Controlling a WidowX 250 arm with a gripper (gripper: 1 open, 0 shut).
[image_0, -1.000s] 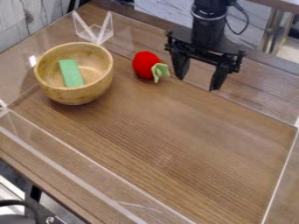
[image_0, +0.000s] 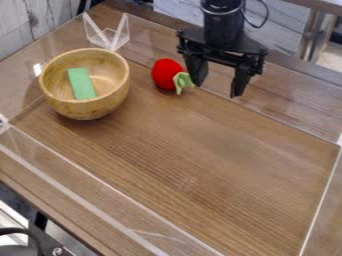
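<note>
My black gripper (image_0: 218, 64) is at the top centre of the camera view, low over the wooden table, with its fingers spread open. Just to its left lies a round red object (image_0: 167, 70) with a green part on its lower right. I see nothing held between the fingers.
A wooden bowl (image_0: 110, 70) with a green block (image_0: 79, 86) inside stands at the left. A clear plastic object (image_0: 107, 30) lies at the upper left. The middle and right of the table (image_0: 214, 170) are clear.
The gripper has shifted slightly to the left, closer to the red object. The bowl and red object stay where they were.
</note>
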